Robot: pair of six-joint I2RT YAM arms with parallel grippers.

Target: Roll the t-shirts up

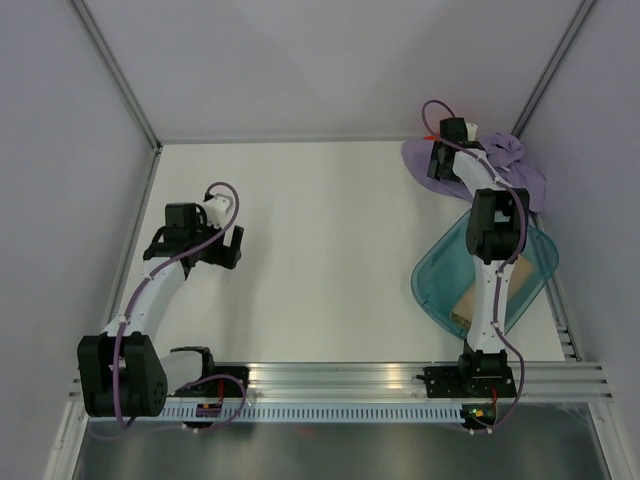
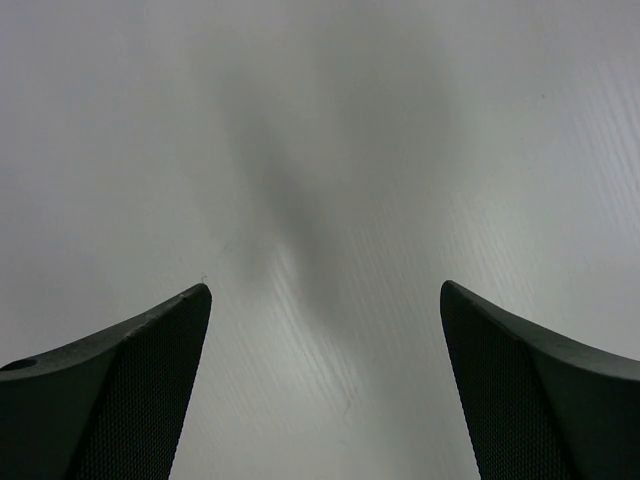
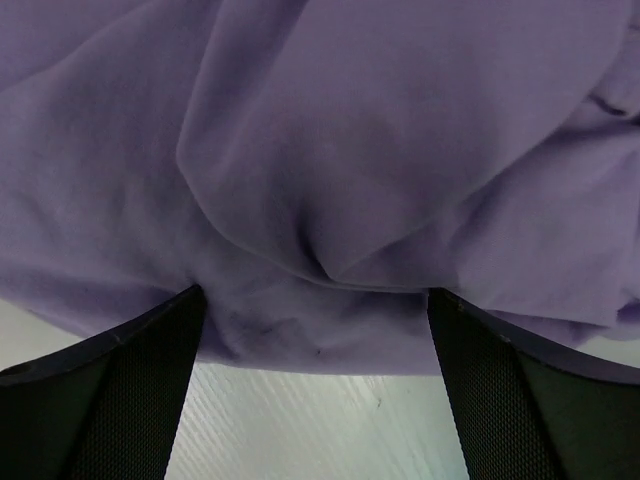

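Note:
In the far right corner of the table lies a rumpled purple shirt (image 1: 520, 172), bunched at its right side and flatter at the left. My right gripper (image 1: 450, 178) is over its left part; in the right wrist view the open fingers (image 3: 135, 390) straddle the near edge of the purple cloth (image 3: 300, 200), which spreads across most of that view. Whether they touch it I cannot tell. My left gripper (image 1: 232, 248) stands open above bare table at the left, with nothing between its fingers. A tan rolled cloth (image 1: 520, 277) lies in the teal bin.
The teal bin (image 1: 428, 270) sits at the right front, partly under my right arm. A bit of orange cloth (image 1: 431, 138) shows behind the purple shirt. White table (image 1: 310, 250) lies clear through the middle. Walls close in the left, back and right sides.

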